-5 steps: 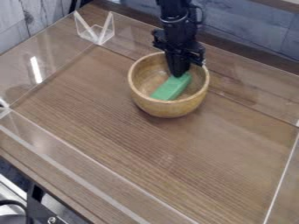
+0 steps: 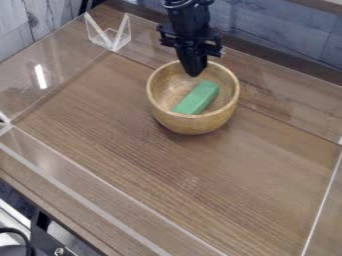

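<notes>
A wooden bowl (image 2: 174, 115) sits toward the upper middle of the wooden table (image 2: 147, 175), holding a green rectangular block (image 2: 197, 98) that lies tilted along its bottom. My dark gripper (image 2: 191, 70) is above the bowl's back part, apart from the green block; it looks shut, with nothing visible between its fingers.
Clear plastic stands are at the back left (image 2: 110, 34) and at the left edge. The table's front and right are clear. A dark gap with cables lies past the table's lower left corner.
My gripper has risen up and back from the green block, moving slightly left. The block remains in the bowl, now fully in view.
</notes>
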